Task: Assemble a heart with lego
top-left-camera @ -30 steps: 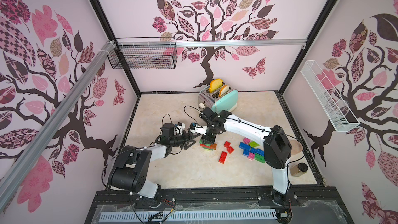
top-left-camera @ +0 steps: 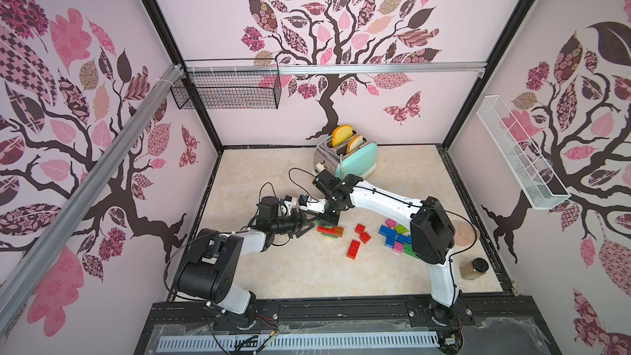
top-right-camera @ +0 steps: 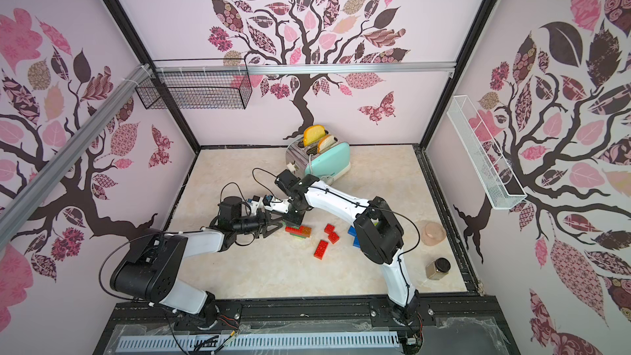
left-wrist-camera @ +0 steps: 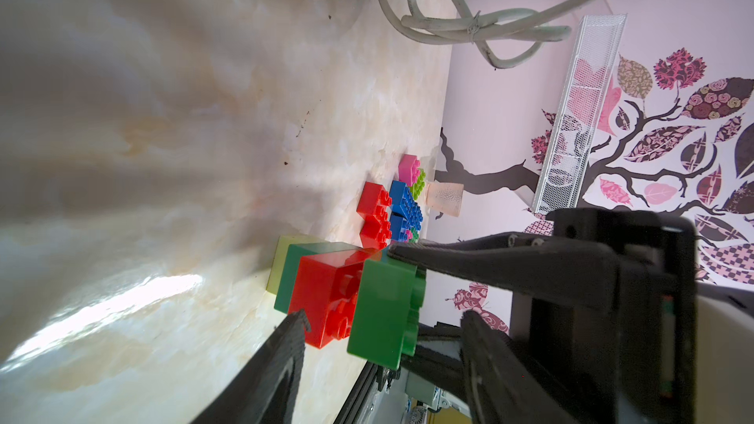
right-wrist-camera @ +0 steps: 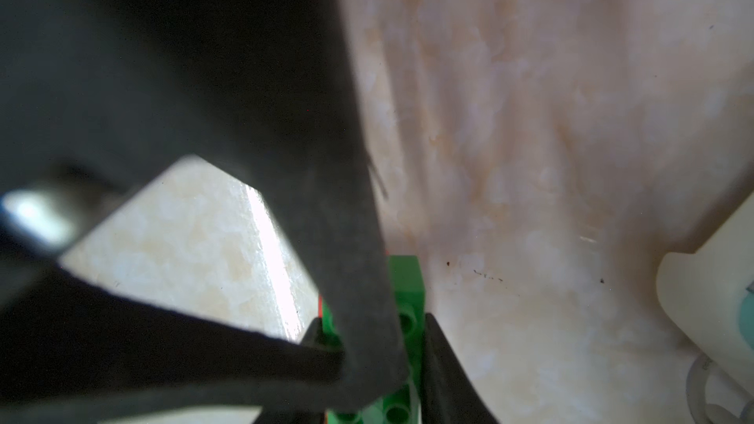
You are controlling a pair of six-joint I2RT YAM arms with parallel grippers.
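My right gripper [top-left-camera: 322, 220] is shut on a green brick [left-wrist-camera: 381, 314], which in the left wrist view is against a red brick [left-wrist-camera: 314, 298] on a stack of green and pale yellow-green layers [left-wrist-camera: 282, 263]. In the right wrist view the green brick [right-wrist-camera: 406, 275] is partly hidden by the gripper. My left gripper [top-left-camera: 299, 223] is beside the stack; its fingers flank the bricks in the left wrist view, and whether they grip anything is unclear. Loose red bricks [top-left-camera: 353, 249] lie to the right, with blue, pink and green bricks [top-left-camera: 387, 230] beyond.
A toaster [top-left-camera: 345, 154] with a white cable [left-wrist-camera: 487, 27] stands behind the arms. A jar [top-left-camera: 473, 269] and a round beige item [top-right-camera: 432, 232] are at the right edge. The front-left table [top-left-camera: 289, 272] is clear.
The right gripper has shifted slightly left with the green brick, and the right arm has moved a little. The left gripper has moved slightly rightward.
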